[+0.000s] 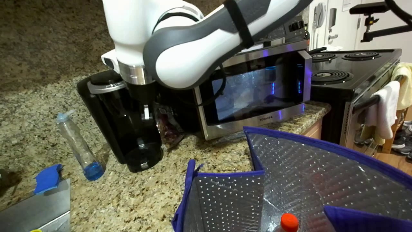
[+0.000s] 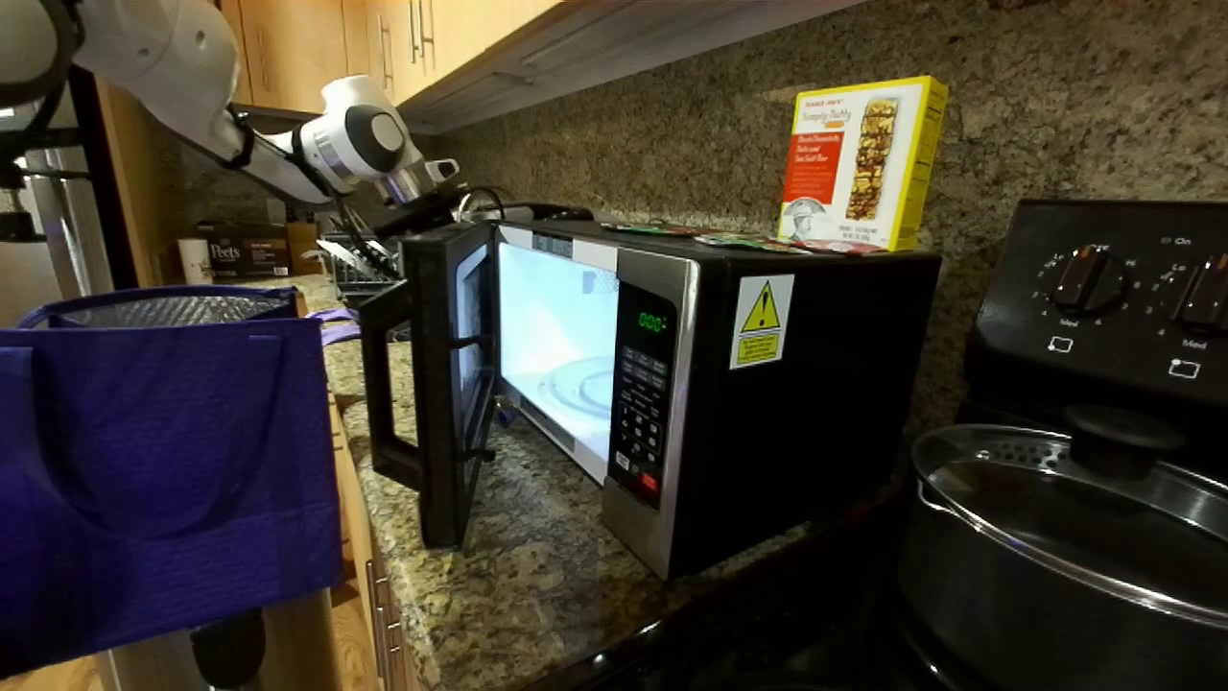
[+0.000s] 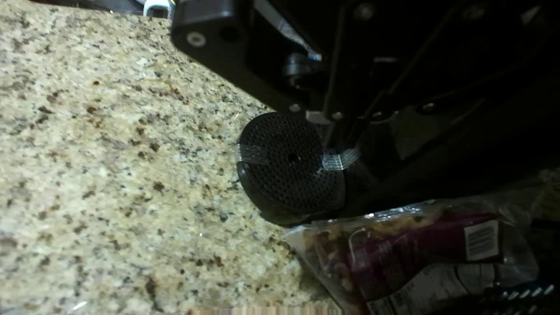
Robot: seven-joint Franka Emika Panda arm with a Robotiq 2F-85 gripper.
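In exterior view 1 my gripper (image 1: 146,112) points down at the right side of the black coffee maker (image 1: 112,116), largely lost against its dark body. From the wrist, the gripper appears shut, its dark fingers close together above the round perforated drip tray (image 3: 291,162). Shadow hides whatever may be between the fingertips. Strips of clear tape cross the tray. A clear snack bag (image 3: 420,257) with a purple label lies beside the coffee maker; in exterior view 1 the bag (image 1: 170,129) shows between it and the microwave (image 1: 255,91).
The microwave door (image 2: 443,386) stands open in exterior view 2. A purple insulated bag (image 1: 228,201) fills the front right of exterior view 1. Left of the coffee maker stands a spray bottle (image 1: 83,150) with blue liquid. Bare granite counter (image 1: 131,197) lies in front.
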